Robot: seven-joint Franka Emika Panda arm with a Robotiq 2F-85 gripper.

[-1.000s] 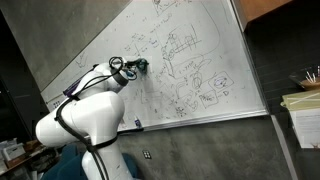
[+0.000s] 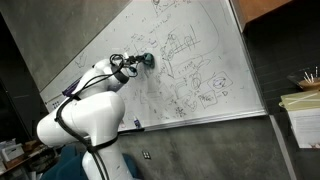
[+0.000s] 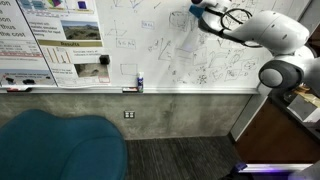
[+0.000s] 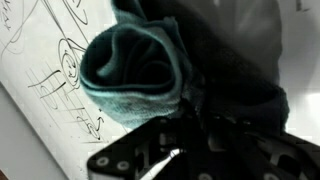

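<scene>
A rolled teal cloth (image 4: 130, 70) fills the upper middle of the wrist view, pinched by my gripper, which is shut on it. Exterior view 1 shows the same cloth (image 2: 148, 60) as a small dark green bundle at the end of the arm, against the whiteboard (image 2: 235, 85). Whether it presses on the surface or hovers just off it, I cannot tell. Black marker drawings (image 4: 70, 65) lie to the left of the cloth in the wrist view. In exterior view 2 a blue-teal bit of the cloth (image 3: 196, 11) shows at the top, by the gripper.
A bottle (image 3: 140, 80) and a dark eraser (image 3: 130, 90) stand on the board's ledge. Posters (image 3: 75, 60) cover the board's left part. A teal chair (image 3: 65, 145) stands in front. At the right is a counter with papers (image 2: 303, 100).
The gripper and cloth have shifted slightly right and up along the whiteboard in exterior view 1. The cloth stays held.
</scene>
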